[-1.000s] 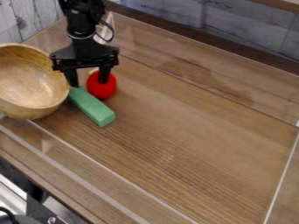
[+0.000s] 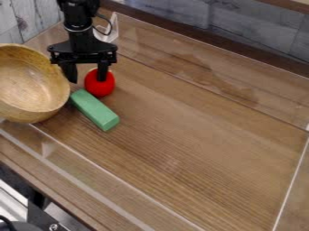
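My black gripper (image 2: 82,56) is at the upper left, its fingers low beside a red round object (image 2: 100,83) and the rim of a wooden bowl (image 2: 24,90). A green block (image 2: 94,111) lies diagonally just below the red object, close to the bowl's right side. Whether the fingers are open or shut, or touch anything, I cannot tell.
The wooden tabletop (image 2: 205,135) is clear across the middle and right. A grey wall or edge runs along the upper right.
My gripper has shifted a little to the left. The red object also appears slightly further left, but the green block has stayed in place.
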